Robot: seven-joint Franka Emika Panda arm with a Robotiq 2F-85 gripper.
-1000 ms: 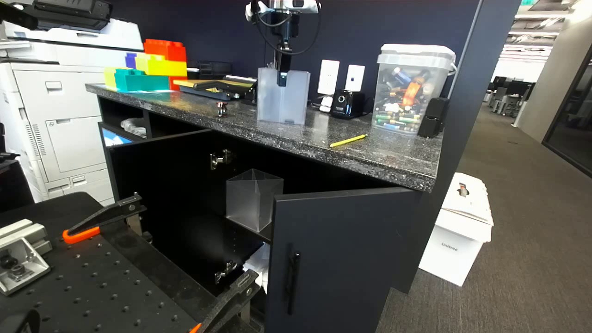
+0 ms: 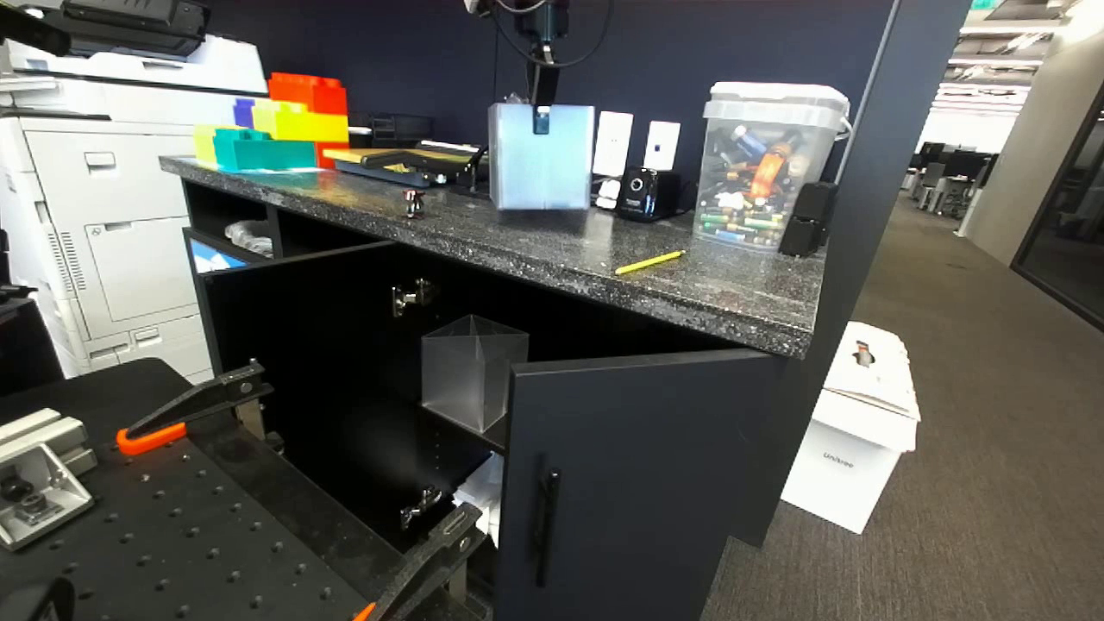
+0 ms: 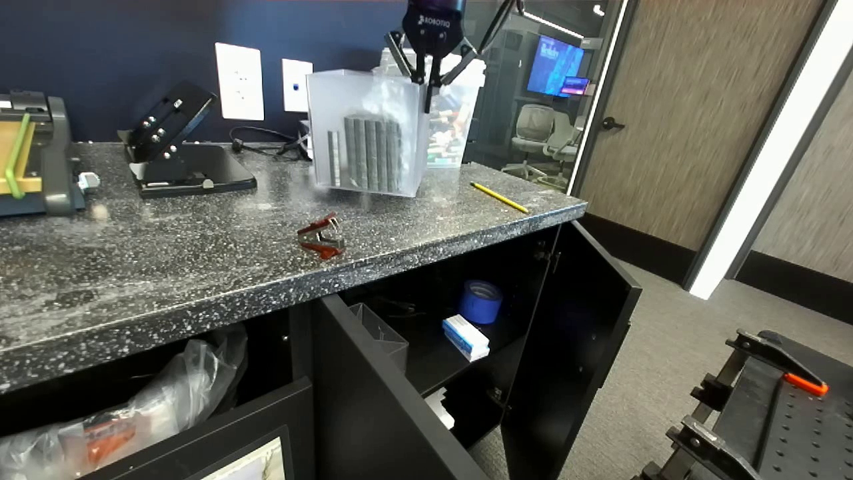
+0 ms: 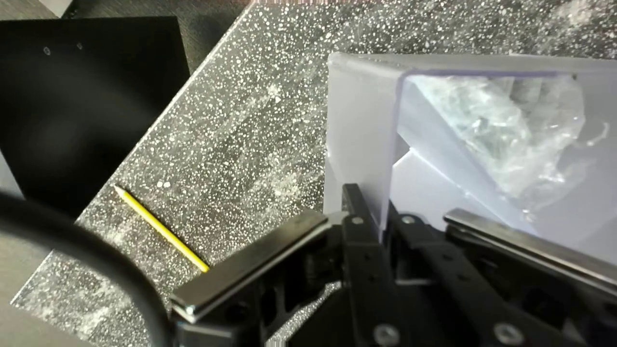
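A clear plastic bin (image 2: 543, 171) hangs from my gripper (image 2: 541, 120), near the back of the speckled counter, and looks slightly raised off it. In the wrist view, the near wall of the bin (image 4: 364, 124) runs between the two black fingers, one outside and one inside. The fingers are shut on that wall close to its rim. Crumpled clear plastic (image 4: 520, 133) lies within the bin. In exterior view 2 the bin (image 3: 320, 104) shows grey strips through its front face.
On the counter (image 3: 232, 232) lie a yellow pencil (image 3: 500, 197) and a red staple remover (image 3: 321, 237). A tub of batteries (image 2: 771, 166) and a black sharpener (image 2: 649, 193) stand right of the bin, a hole punch (image 3: 196, 164) left. Both cabinet doors (image 2: 631, 486) hang open below.
My gripper and the bin have moved up and somewhat to the right in exterior view 1. The bin's base appears higher than before. Pencil, tub and doors are unchanged.
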